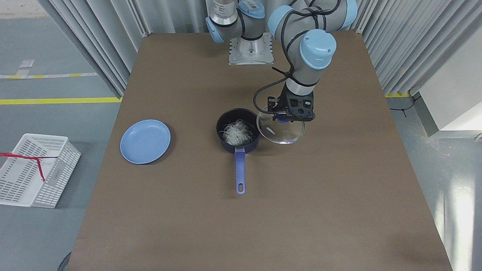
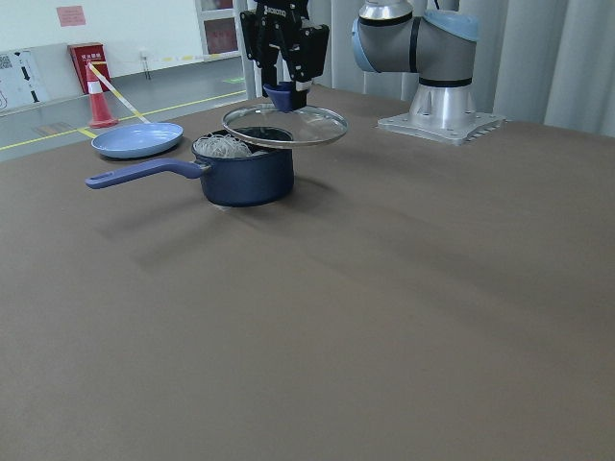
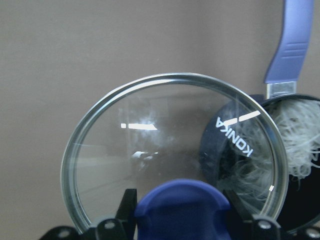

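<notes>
My gripper (image 2: 286, 88) is shut on the blue knob (image 3: 182, 212) of a glass lid (image 1: 280, 133), which hangs in the air beside the dark blue saucepan (image 1: 222, 143) at about rim height or a little above, partly over it in the left and wrist views. The saucepan holds white noodles (image 1: 237, 133), and its blue handle (image 1: 240, 169) points toward the front of the table.
A light blue plate (image 1: 145, 140) lies left of the saucepan. The base (image 2: 444, 120) of my arm stands at the back of the table (image 1: 339, 203). The front and right areas are clear. A white basket (image 1: 58, 180) is on the floor at left.
</notes>
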